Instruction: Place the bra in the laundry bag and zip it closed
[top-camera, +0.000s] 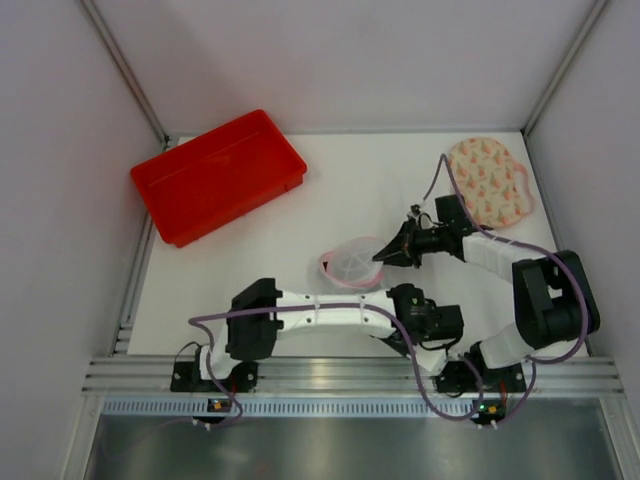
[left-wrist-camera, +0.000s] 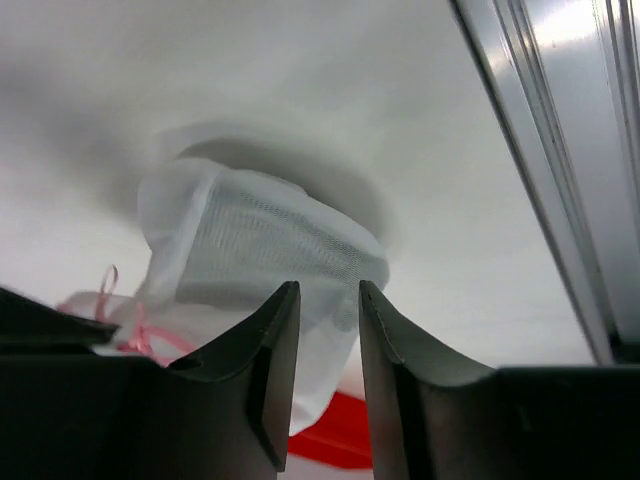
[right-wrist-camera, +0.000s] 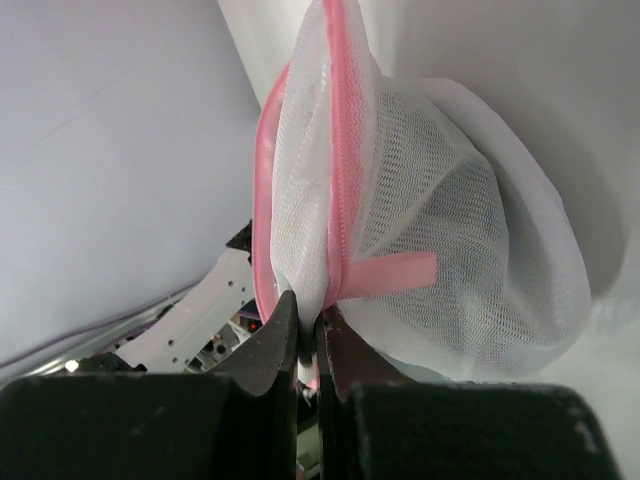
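The white mesh laundry bag (top-camera: 355, 262) with pink trim lies bunched mid-table. Its edge near the pink zipper (right-wrist-camera: 345, 130) is pinched by my right gripper, which is shut on it; a pink tab (right-wrist-camera: 395, 274) sticks out beside the fingers. My left gripper is open, its fingertips apart above or against the white mesh (left-wrist-camera: 270, 235); contact cannot be told. From above, the left arm's own wrist covers most of that gripper. No bra can be made out in any view; whether one is inside the bag is hidden.
An empty red bin (top-camera: 220, 180) stands at the back left. At the back right lies a cream, orange-patterned piece (top-camera: 488, 180) with a pink loop. White table between them is bare. A metal rail (top-camera: 350, 372) runs along the front edge.
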